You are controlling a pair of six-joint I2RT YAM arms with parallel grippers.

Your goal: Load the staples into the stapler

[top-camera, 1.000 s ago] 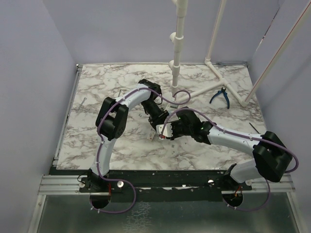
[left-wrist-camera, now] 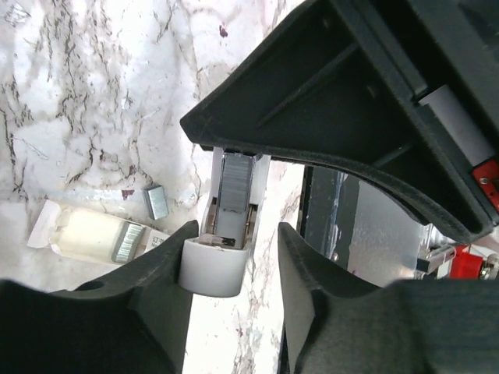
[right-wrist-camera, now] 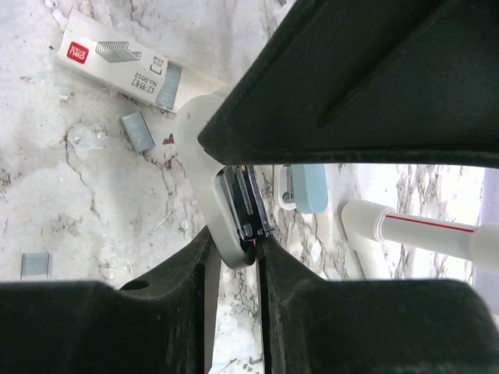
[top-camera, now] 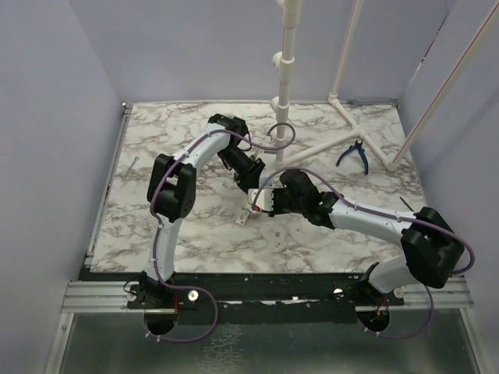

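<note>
A white stapler with a dark metal channel is gripped by my right gripper; in the left wrist view its channel (left-wrist-camera: pixel 235 199) points upward between the arms. My left gripper is part open at the stapler's white end (left-wrist-camera: pixel 210 269); whether it touches it I cannot tell. The staple box (right-wrist-camera: pixel 117 66) lies open on the marble below, with staple strips inside and a loose strip (right-wrist-camera: pixel 137 131) beside it.
Another staple strip (right-wrist-camera: pixel 35 263) and a light blue object (right-wrist-camera: pixel 310 187) lie nearby. Blue pliers (top-camera: pixel 352 156) sit among white pipes (top-camera: pixel 366 140) at the back right. The left of the table is mostly clear.
My left arm has shifted slightly left and up in the top view. The right arm has barely moved.
</note>
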